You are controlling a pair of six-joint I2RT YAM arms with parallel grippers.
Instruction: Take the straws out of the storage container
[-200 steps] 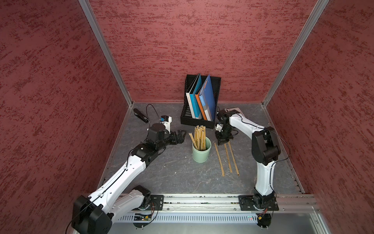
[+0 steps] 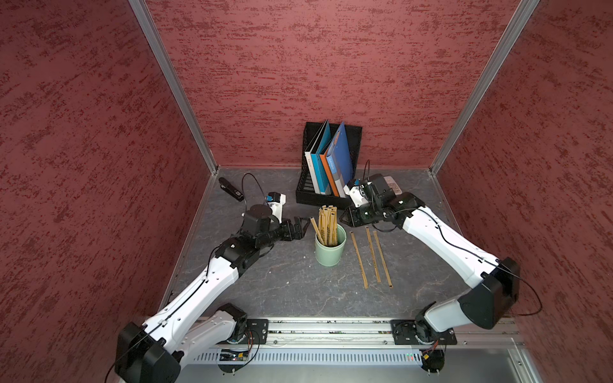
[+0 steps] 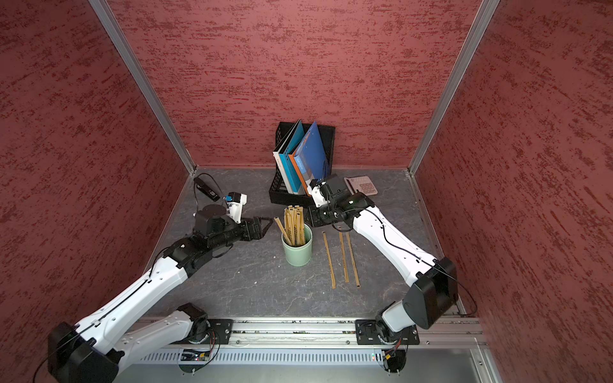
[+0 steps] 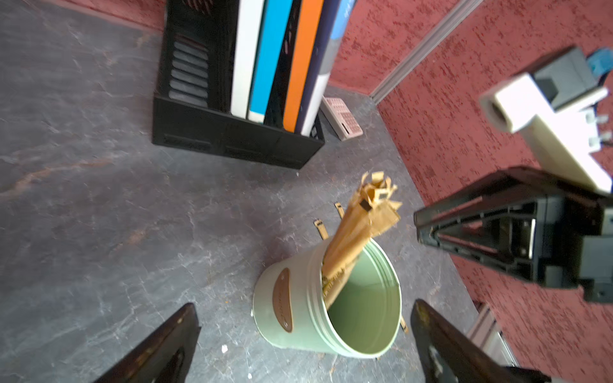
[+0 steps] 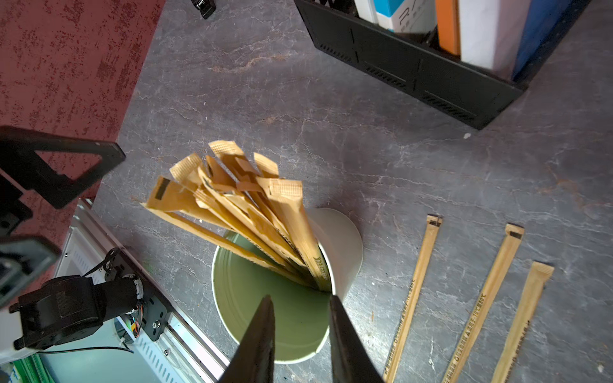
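Note:
The pale green container [image 2: 329, 254] stands at the middle of the table, holding many paper-wrapped straws [image 5: 242, 210] bunched against one side. Several straws [image 5: 415, 287] lie parallel on the table to its right. My open left gripper [image 2: 301, 226] is just left of the bunch; in the left wrist view its fingertips straddle the container from this angle. My open right gripper is just right of and behind the container, its fingertips pointing at the rim, nothing between them.
A black basket of binders [image 3: 302, 196] stands at the back middle. A pale device [image 3: 361, 185] lies back right and a black remote [image 2: 231, 188] back left. Bare table lies in front and to the left of the container.
My right arm has risen and stretched, its gripper moving left toward the straws. My left gripper has shifted slightly right and toward the front.

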